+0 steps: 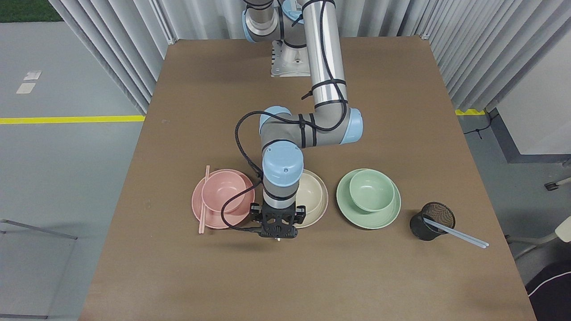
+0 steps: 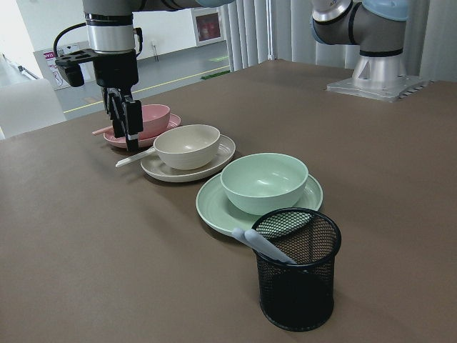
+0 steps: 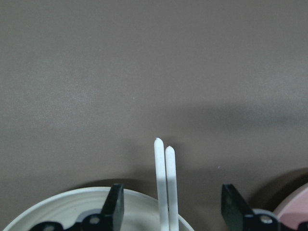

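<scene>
My gripper hovers low over the white chopsticks [image 3: 159, 178], which lie on the cream plate [image 3: 67, 207] beside the cream bowl [image 2: 186, 150]. In the wrist view its two fingers are apart, with the chopsticks between them but their tips reaching beyond. In the front view the gripper hides part of the cream set and chopsticks. To its left is the pink bowl [image 1: 222, 190] on a pink plate with pink chopsticks [image 1: 202, 211].
A green bowl [image 1: 371, 190] on a green plate [image 1: 353, 214] stands right of the cream set. A black mesh cup [image 1: 420, 227] holding pale chopsticks [image 1: 465, 236] is at the right. The table's front area [image 1: 299, 283] is clear.
</scene>
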